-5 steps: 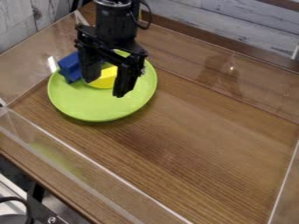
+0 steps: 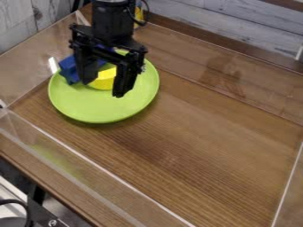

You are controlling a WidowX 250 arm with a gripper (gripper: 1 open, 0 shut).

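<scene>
A round green plate (image 2: 104, 106) lies on the wooden table at the upper left. On it are a blue object (image 2: 67, 69) and a yellow object (image 2: 103, 82), both partly hidden by my black gripper (image 2: 106, 84), which hangs over the plate with its fingers spread open. I cannot tell whether the fingers touch the yellow object.
The wooden table (image 2: 190, 160) is clear to the right and in front. Light walls border it at the back and left. A small yellow thing (image 2: 140, 14) shows behind the arm at the top. A black cable (image 2: 14, 213) lies at the lower left.
My gripper has shifted slightly to the left over the plate. The objects on the plate show no clear movement.
</scene>
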